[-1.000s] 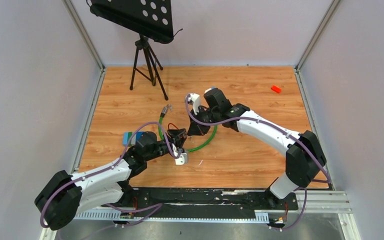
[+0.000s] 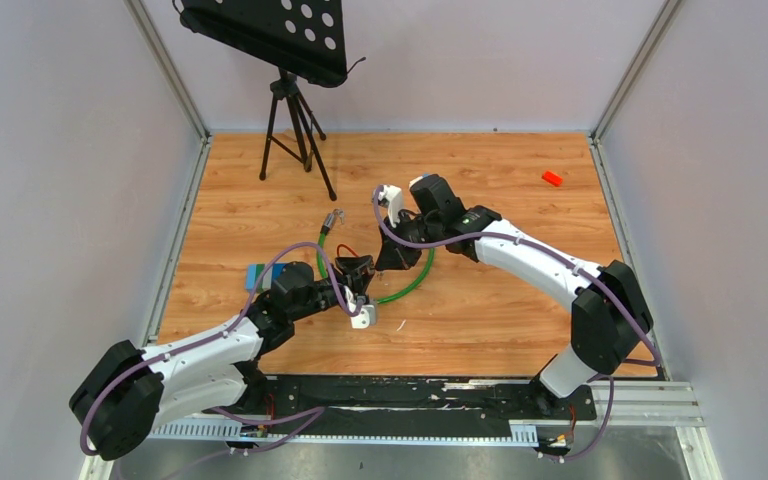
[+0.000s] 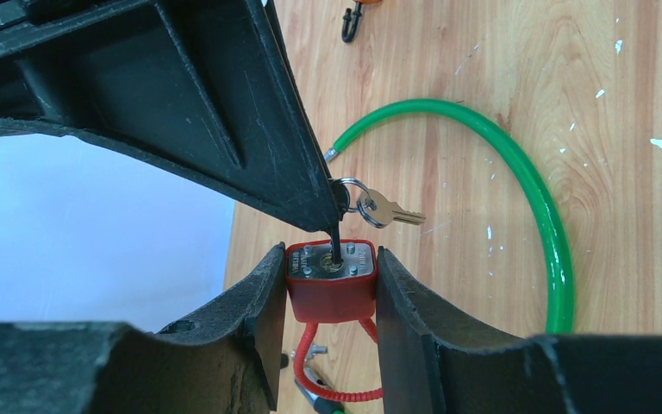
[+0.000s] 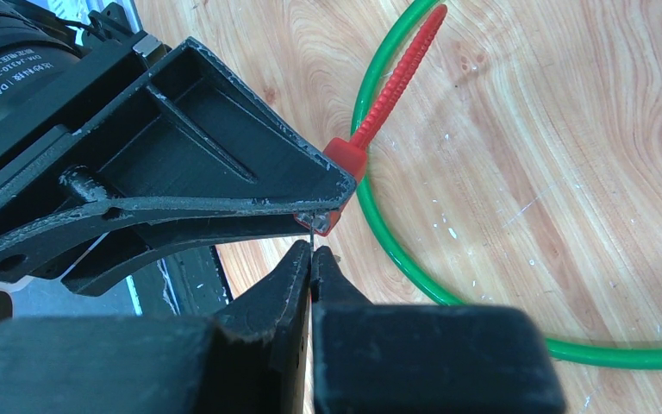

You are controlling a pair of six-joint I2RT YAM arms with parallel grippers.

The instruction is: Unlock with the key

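The red padlock (image 3: 331, 297) is gripped in my left gripper, its keyhole face turned up in the left wrist view. My right gripper is shut on a key (image 3: 336, 245), whose thin blade runs from the fingertips down to the keyhole and appears to be in it; how deep is unclear. From the key's ring hangs a second key (image 3: 390, 210), loose beside the right fingers (image 3: 250, 129). A red shackle cord (image 3: 300, 366) loops below the lock. In the top view both grippers meet above the table's middle, hiding the lock.
On the table, a green cable (image 2: 410, 288) with a metal end (image 2: 329, 222) curves beneath the grippers. A blue box (image 2: 254, 277) lies by the left arm and a red block (image 2: 552, 178) at the back right. A black stand (image 2: 295, 105) rises at the back left.
The right wrist and gripper have turned slightly over the last second while the fingertips stay at the lock. My left arm looks unmoved.
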